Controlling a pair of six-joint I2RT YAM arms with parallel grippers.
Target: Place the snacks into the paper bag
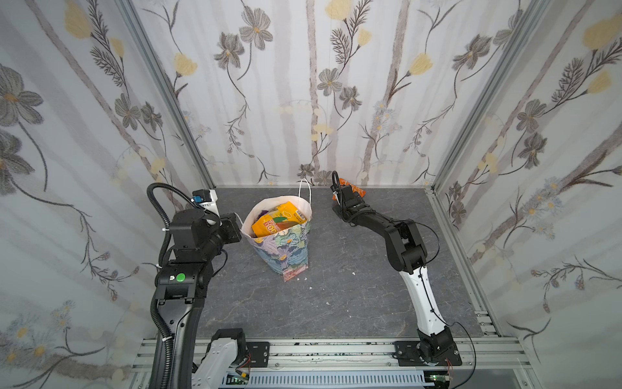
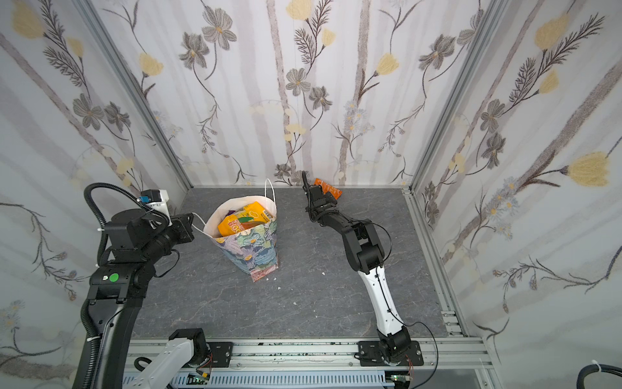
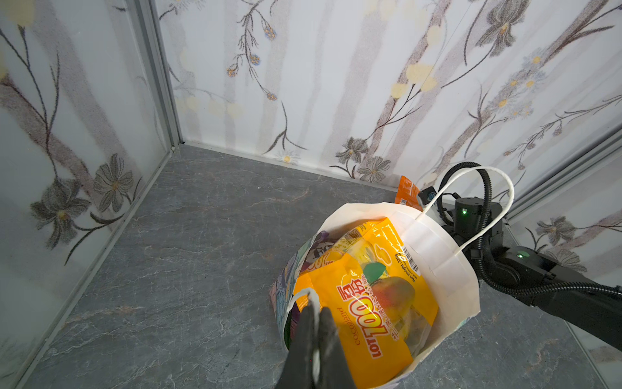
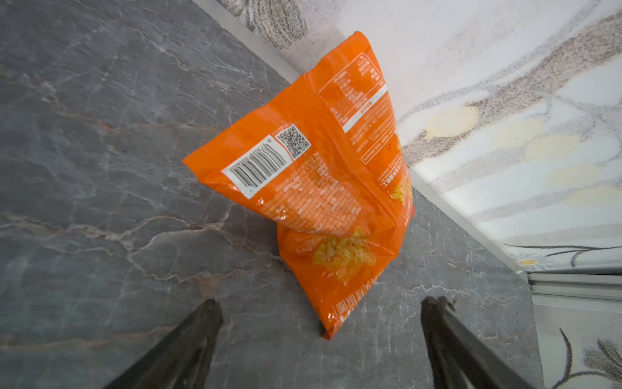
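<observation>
The floral paper bag (image 1: 283, 249) stands upright and open on the grey floor, left of centre. Inside it lie yellow snack packets (image 3: 369, 311), filling it near the rim. In the left wrist view my left gripper is shut, and the bag's near white handle (image 3: 312, 298) runs in between its fingers. An orange snack packet (image 4: 324, 188) lies on the floor against the back wall. My right gripper is open above the floor, its fingers (image 4: 194, 337) either side of the packet's lower end and apart from it; nothing is between them.
The back wall (image 4: 479, 149) stands directly behind the orange packet. A second white handle (image 3: 505, 181) rises from the bag's far side. The floor (image 1: 350, 278) in front of the right arm is clear, apart from small specks.
</observation>
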